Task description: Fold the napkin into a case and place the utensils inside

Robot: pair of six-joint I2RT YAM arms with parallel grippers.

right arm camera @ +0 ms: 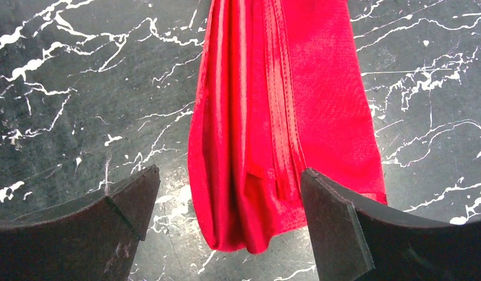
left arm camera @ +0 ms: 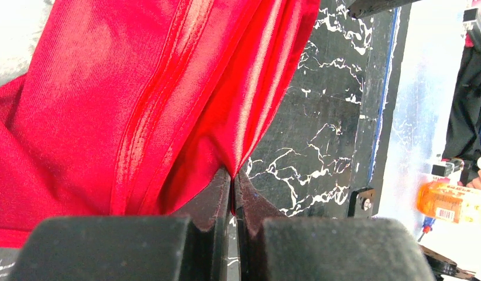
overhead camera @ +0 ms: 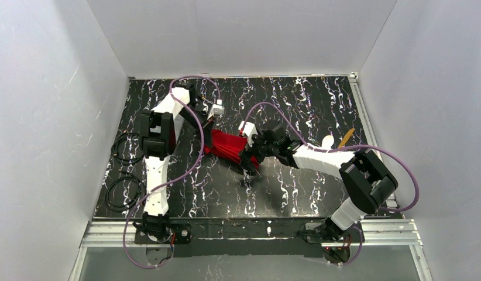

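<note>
A red napkin lies folded lengthwise on the black marbled table, with pleats along one long edge and a stitched band. My left gripper is shut on its gathered end; in the top view that is the napkin's left end. Over the other end, my right gripper stands open, its fingers either side of the napkin's pleated part, none of it visibly gripped. At the table's right lie a white utensil and a yellow-orange one.
Coiled black cables lie on the left of the table. Grey walls enclose the back and sides. The table's front middle is clear.
</note>
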